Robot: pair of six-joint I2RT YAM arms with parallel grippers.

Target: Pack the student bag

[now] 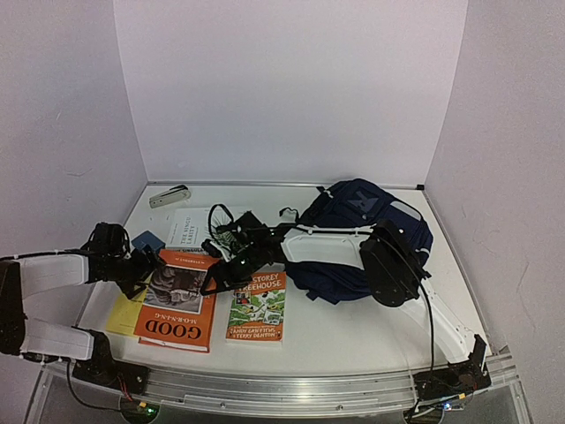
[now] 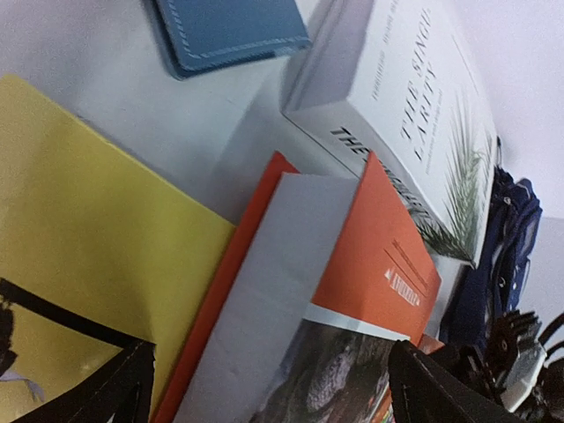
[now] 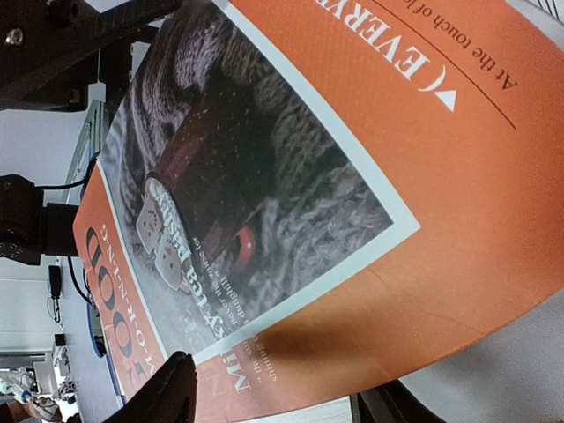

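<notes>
In the top view an orange book titled Good Morning (image 1: 179, 326) partly overlies a yellow book (image 1: 123, 315). My right gripper (image 1: 214, 267) is at its right edge. In the right wrist view its fingers (image 3: 172, 397) straddle the thick edge of the orange book (image 3: 458, 220), one over the cover and one by the underside, not yet shut on it. My left gripper (image 1: 147, 268) stands open at the book's left side; the page edges show between its spread fingers. A dark blue backpack (image 1: 360, 205) lies on the right, partly behind my right arm.
A treehouse book (image 1: 257, 311) lies right of the orange one. Behind are a white book titled The Singularity (image 1: 188, 228), a small blue item (image 1: 148, 240) and a stapler (image 1: 169, 196). The front right of the table is clear.
</notes>
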